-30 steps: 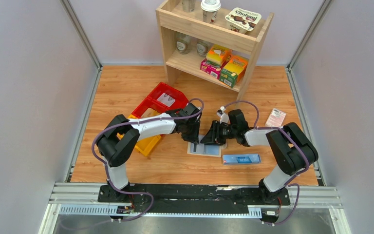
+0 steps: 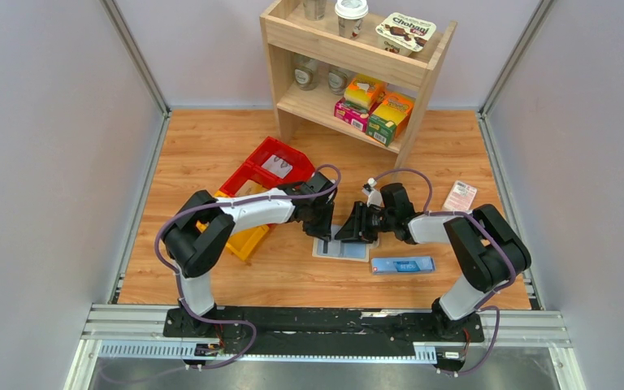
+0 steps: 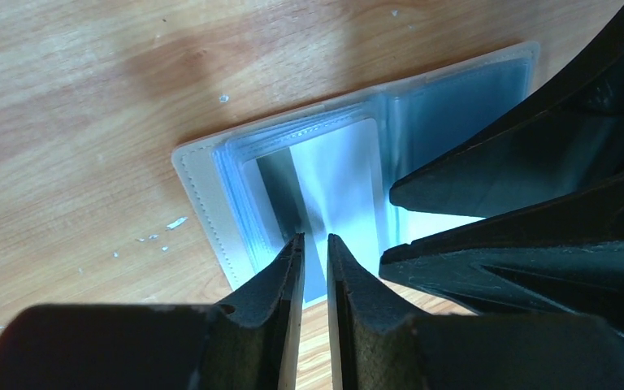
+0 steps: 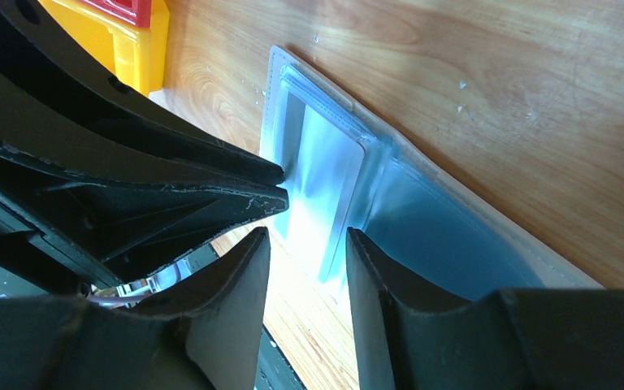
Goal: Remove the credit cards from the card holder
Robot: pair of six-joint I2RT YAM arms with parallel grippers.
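The card holder (image 2: 340, 250) lies spread flat on the table, pale with clear bluish sleeves. A white card (image 3: 340, 183) with a dark stripe rests in the sleeves at its left part; the other half shows no card. Directly over this card is my left gripper, its fingertips parted by a narrow gap with nothing gripped between them. My right gripper is open over the card's right edge near the fold, also empty. Both grippers nearly meet above the holder, and the left wrist view has the right fingers (image 3: 487, 244) covering part of the empty half.
A blue box (image 2: 403, 266) lies just in front of the holder on the right. Red and yellow bins (image 2: 245, 241) stand at left, close under my left arm. The wooden shelf (image 2: 341, 50) is behind. Bare table lies front left.
The right arm and the holder look unmoved.
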